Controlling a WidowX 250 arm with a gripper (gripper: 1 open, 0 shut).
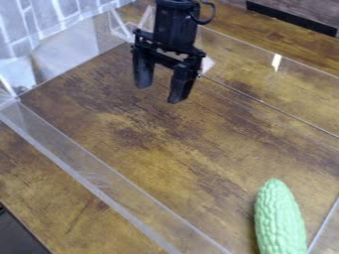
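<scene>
The black gripper [162, 77] hangs over the back of the wooden tray floor, its two fingers pointing down and apart, open, with nothing seen between them. A pale green ridged object [280, 223], like a corn cob or cabbage, lies at the near right, well away from the gripper.
Clear low walls [93, 184] enclose the wooden work area [159, 149], whose middle is bare. Something pale, too unclear to name, sits behind the gripper. A white curtain [40, 30] hangs at the back left.
</scene>
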